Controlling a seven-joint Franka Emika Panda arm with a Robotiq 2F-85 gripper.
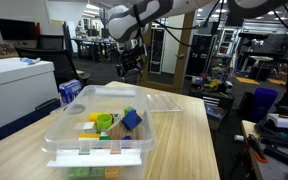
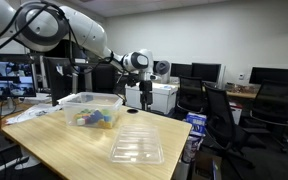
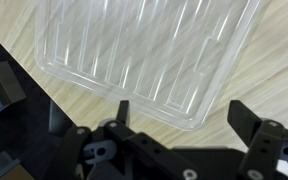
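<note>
My gripper (image 1: 129,74) hangs in the air at the far side of the table, fingers pointing down. In the wrist view the gripper is open, its black fingers (image 3: 123,112) wide apart with nothing between them. Below it a clear, ribbed plastic lid (image 3: 149,45) lies flat on the wooden table; a rounded corner of it shows between the fingers. The same lid (image 2: 137,145) rests apart from a clear plastic bin (image 2: 72,112). Colored blocks fill the bin's floor, among them a blue block (image 1: 132,119) and a green ring-like piece (image 1: 104,122).
A blue-and-white box (image 1: 70,91) stands beyond the bin, at the table's edge. Office chairs (image 2: 231,115) are past the table. Bare tabletop (image 1: 189,140) lies to the right of the bin in exterior view 1.
</note>
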